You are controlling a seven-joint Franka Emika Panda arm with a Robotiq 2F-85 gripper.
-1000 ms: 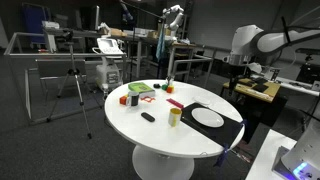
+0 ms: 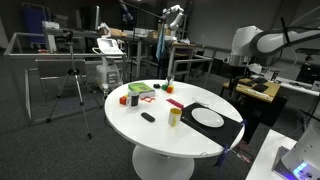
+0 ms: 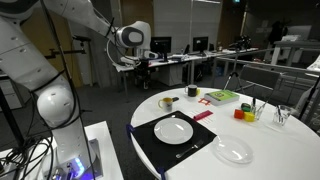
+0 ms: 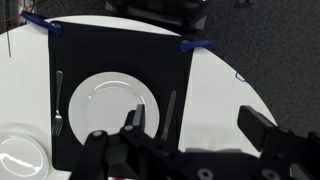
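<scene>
A white plate rests on a black mat on the round white table, flanked by a fork and a knife in the wrist view. My gripper is open and empty. Its dark fingers spread across the bottom of that view. From outside, the gripper hangs well above the table's edge, clear of every object. A yellow cup stands left of the mat in exterior view 1.
Blue clamps sit at the mat's edge. A second plate lies beside the mat. Farther across are a green container, a dark cup, a red item and a black object. Open table lies between them.
</scene>
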